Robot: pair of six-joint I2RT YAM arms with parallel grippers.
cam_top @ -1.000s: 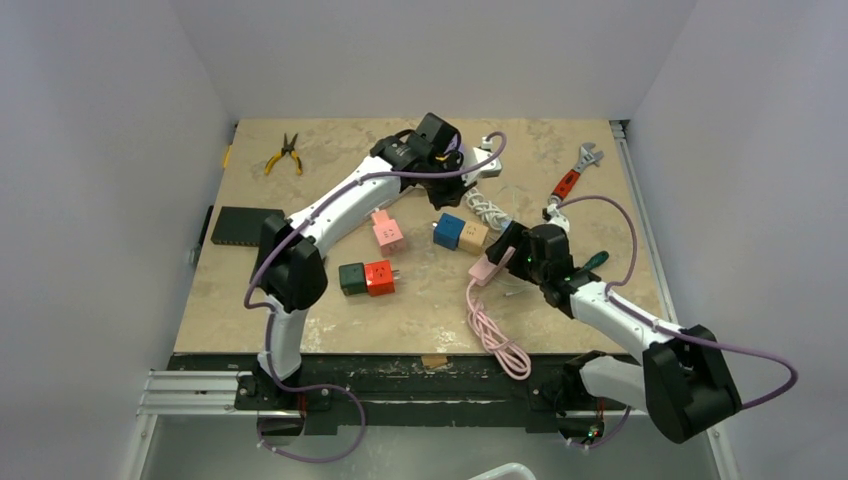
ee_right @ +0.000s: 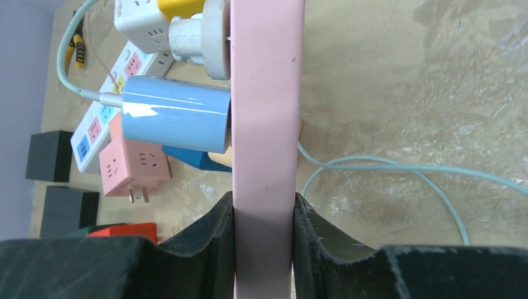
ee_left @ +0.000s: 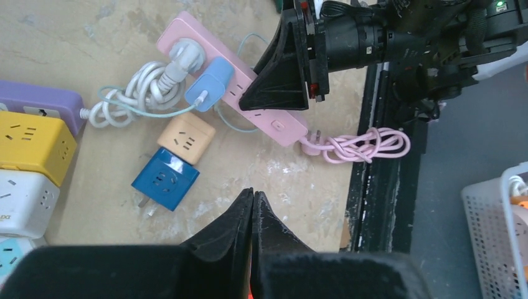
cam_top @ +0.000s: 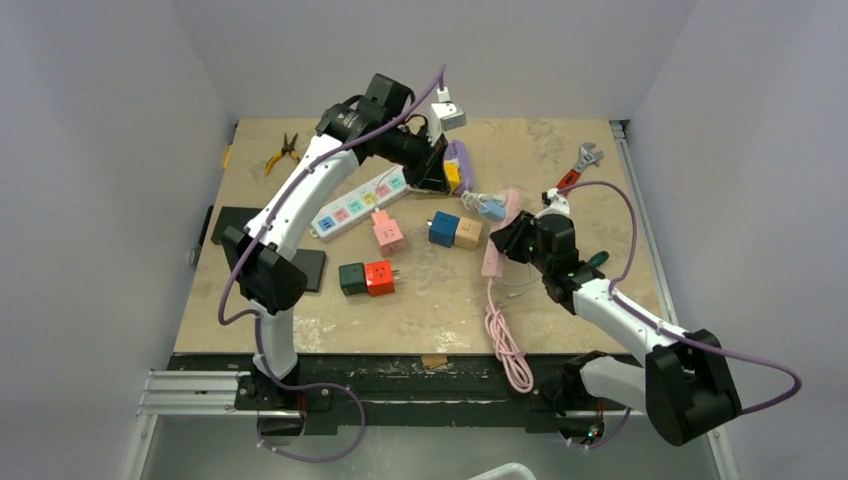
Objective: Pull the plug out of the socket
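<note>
Across the pink power strip point(ee_right: 266, 137), my right gripper is shut, one finger on each side of it. Plugged into that strip are a light-blue plug with a thin cable and, beside it, a white plug with a thick white cord; the left wrist view shows the blue plug point(ee_left: 213, 81) and the white plug point(ee_left: 185, 57) too. My left gripper, its fingertips together and nothing between them, hangs above the table, apart from the strip. In the top view it is near the yellow adapter, its tips partly hidden.
Close to the strip lie a blue adapter point(ee_left: 165, 179) and a tan adapter point(ee_left: 186, 137). A purple strip point(ee_left: 43, 99) with the yellow adapter point(ee_left: 37, 143) stands farther left. The pink cord point(cam_top: 508, 350) hangs past the front edge. A wrench point(cam_top: 580, 165) lies at the back right.
My left gripper has moved left, away from the pink strip. The right gripper now holds the strip turned more upright in the top view and shifted slightly right; its cord moved with it.
</note>
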